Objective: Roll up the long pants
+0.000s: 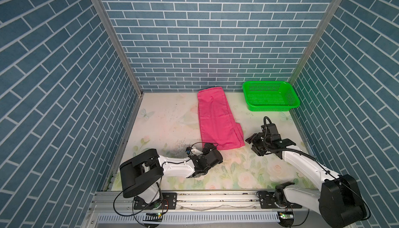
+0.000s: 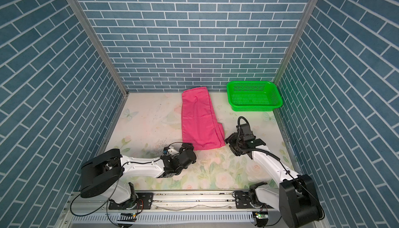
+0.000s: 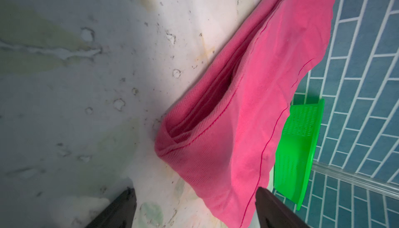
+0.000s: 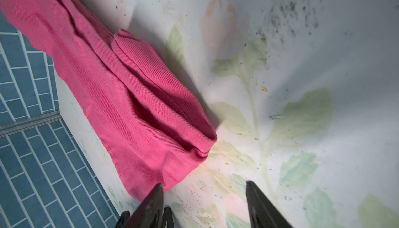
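Bright pink pants (image 1: 217, 118) lie folded into a long strip on the table, running from the back wall toward the front. A folded part juts out at their lower right side. My left gripper is open near the front left corner of the pants; part of the pants shows between its fingers, which do not close on it. Off the front right corner, my right gripper stands open, with bare table and only a bit of the pink corner close to one finger (image 4: 151, 205). In the top left view my left gripper hides the near left corner.
A green basket (image 1: 272, 108) sits empty at the back right, beside the wall. The flowered table (image 1: 166, 107) is clear left of the pants and in front of them. Brick-patterned walls close in the back and both sides.
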